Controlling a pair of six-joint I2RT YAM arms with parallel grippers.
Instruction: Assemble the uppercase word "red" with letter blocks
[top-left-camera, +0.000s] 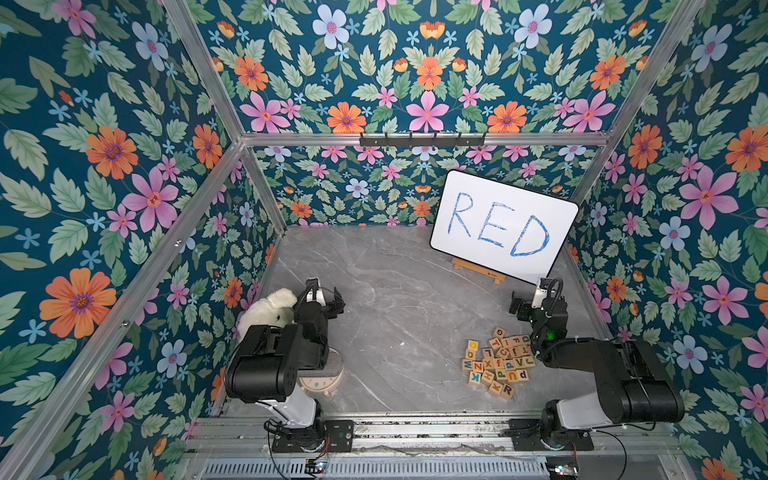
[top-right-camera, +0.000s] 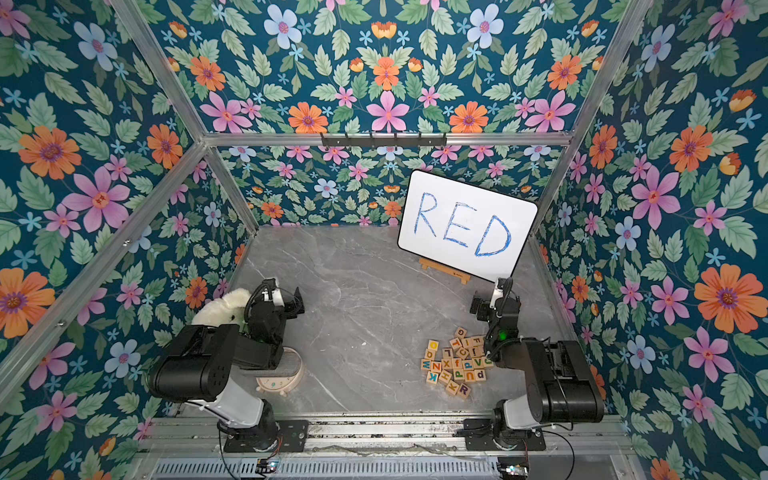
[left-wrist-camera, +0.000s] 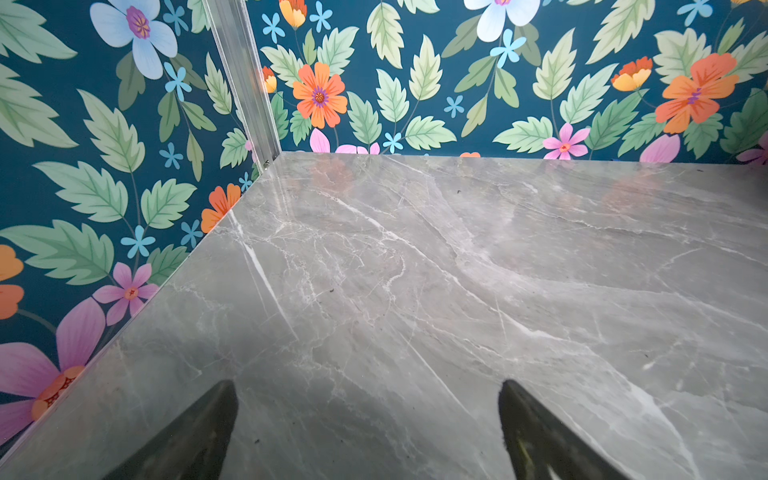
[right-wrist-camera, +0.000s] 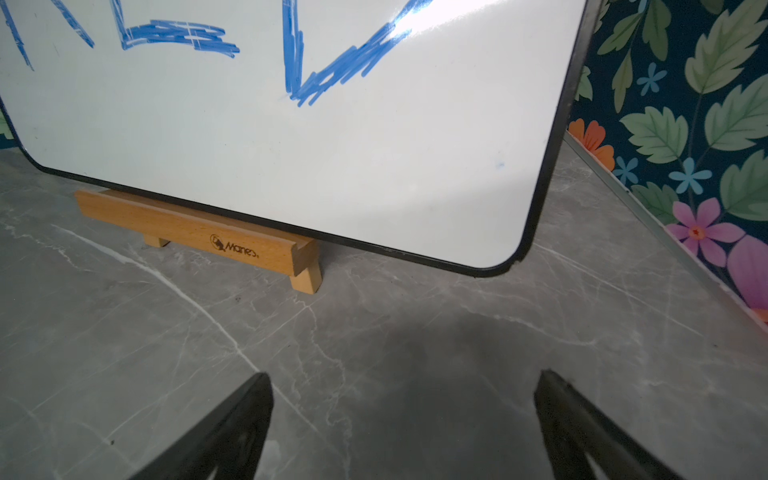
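Note:
Wooden letter blocks (top-left-camera: 497, 364) lie in a loose cluster on the grey table at the front right, letters in several colours facing up. An R block (top-left-camera: 507, 390) sits at the cluster's front edge; many other letters are too small to read. In the right wrist view my right gripper is open over bare table before the whiteboard, behind and above the blocks. My left gripper stands open at the left side, facing empty table, far from the blocks. Neither holds anything.
A whiteboard (top-left-camera: 504, 225) reading RED in blue leans on a wooden stand (top-left-camera: 478, 270) at the back right. A white plush toy (top-left-camera: 272, 310) and a round pale object (top-left-camera: 324, 382) sit by the left arm. The table's middle is clear.

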